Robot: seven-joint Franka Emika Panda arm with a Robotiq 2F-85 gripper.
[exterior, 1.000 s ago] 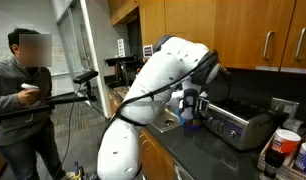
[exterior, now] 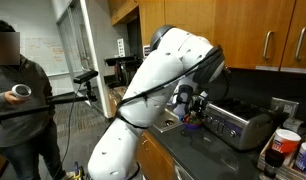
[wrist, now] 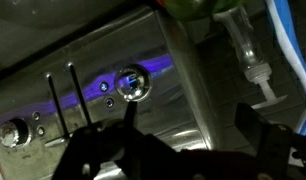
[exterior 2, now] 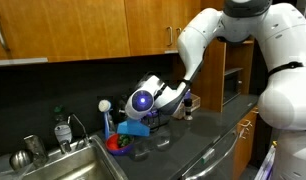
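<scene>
My gripper is open with nothing between its dark fingers. In the wrist view it hangs before a metallic toaster oven [wrist: 63,105] with round knobs. At the top edge of that view is part of a bowl [wrist: 193,8] with something green and red in it. In exterior view 2 a reddish bowl [exterior 2: 117,149] with green contents stands on the counter beside the sink, and the gripper [exterior 2: 133,128] is close by it. Whether they touch, I cannot tell.
A clear bottle [wrist: 248,55] lies near a blue strip [wrist: 291,45]. The sink [exterior 2: 68,166] is left of the bowl, with a soap bottle [exterior 2: 62,131] behind. Cups [exterior: 284,142] stand at the right. The front counter [exterior: 208,155] is clear.
The arm has shifted in exterior view 1, its upper part leaning farther right toward the toaster oven, while the gripper end stays near the sink. The person at left has changed posture slightly.
</scene>
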